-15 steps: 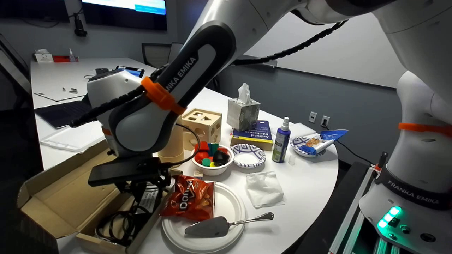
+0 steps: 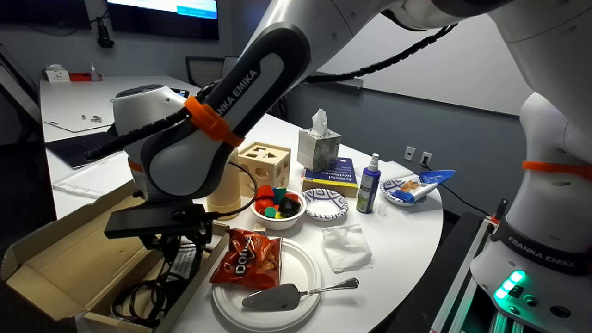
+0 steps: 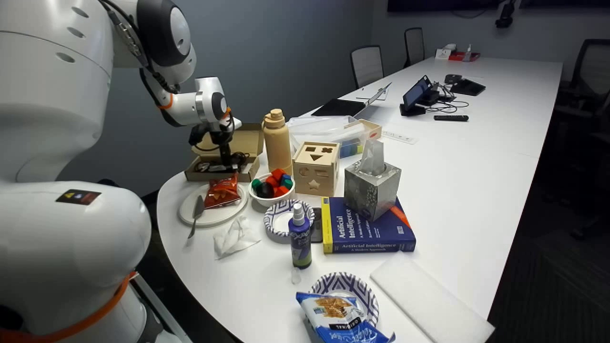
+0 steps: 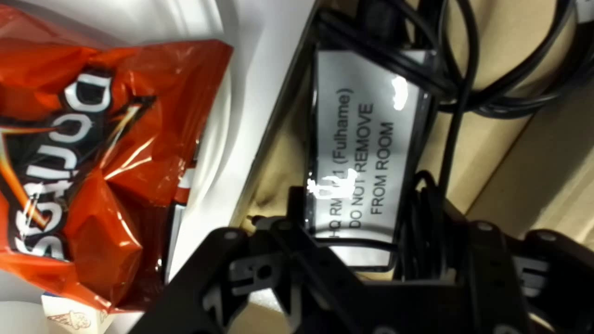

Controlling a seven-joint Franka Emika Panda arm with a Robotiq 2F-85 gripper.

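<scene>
An open cardboard box (image 2: 61, 277) sits at the table's far left edge, beside the plate. In it lies a black power adapter (image 4: 362, 144) with a white label reading "DO NOT REMOVE FROM ROOM", and black cables (image 2: 138, 299) coil around it. My gripper reaches down into the box, its fingers on either side of the adapter's near end and the bundled cable, shut on them. The fingertips' exact contact is partly hidden. The adapter is still down in the box.
A red Doritos bag (image 2: 249, 258) and a cake server (image 2: 272, 298) lie on the white plate (image 2: 313, 266) next to the box. A bowl of blocks (image 2: 277, 222), a tan bottle (image 3: 277, 143) and a wooden shape cube (image 3: 316, 168) stand close by.
My gripper has shifted left in exterior view 1, away from the plate. The box, with the adapter and cables, has slid left with it; the bag and plate have stayed put.
</scene>
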